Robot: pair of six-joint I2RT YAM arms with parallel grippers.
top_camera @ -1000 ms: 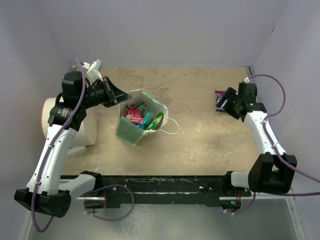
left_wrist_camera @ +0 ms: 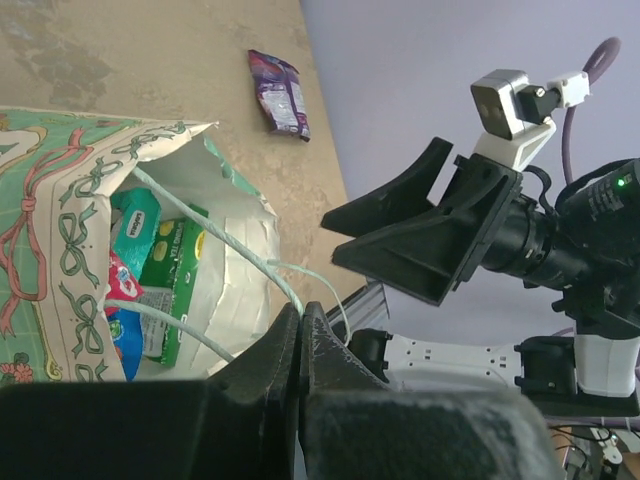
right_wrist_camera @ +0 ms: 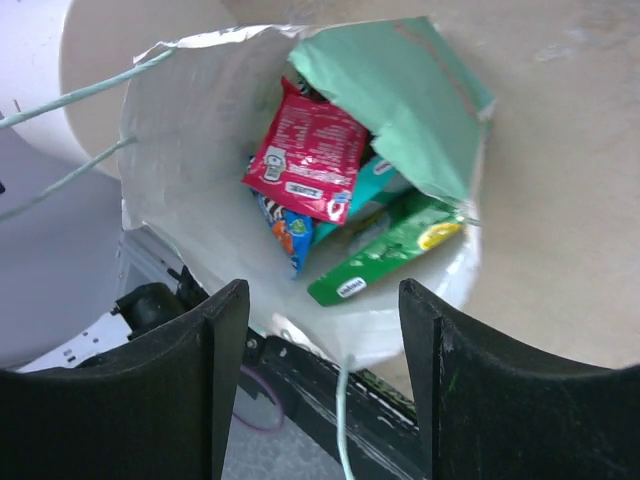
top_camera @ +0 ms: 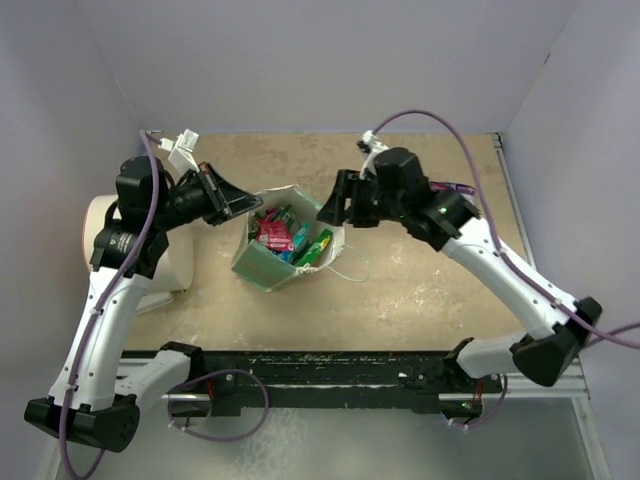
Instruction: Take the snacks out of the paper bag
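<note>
A patterned paper bag [top_camera: 262, 266] stands open-topped on the table. Inside lie a red pouch [right_wrist_camera: 308, 155], a green pack [right_wrist_camera: 378, 252], a blue pouch [right_wrist_camera: 287, 228] and a teal pouch [left_wrist_camera: 136, 226]. My left gripper is shut on the bag's string handle [left_wrist_camera: 232, 243], beside the left rim. Over the bag's right rim hangs my right gripper, fingers parted with nothing between its fingers. A purple snack pouch [left_wrist_camera: 279, 94] lies outside the bag, on the right of the table.
A white cylindrical object [top_camera: 178, 258] stands by the left arm. The second string handle [top_camera: 357, 265] loops out from the bag's right side. Bare table [top_camera: 385, 300] extends right of the bag.
My right gripper has swept left from beside the purple pouch to the bag's right rim. The left arm has barely moved and the bag's rim has shifted slightly.
</note>
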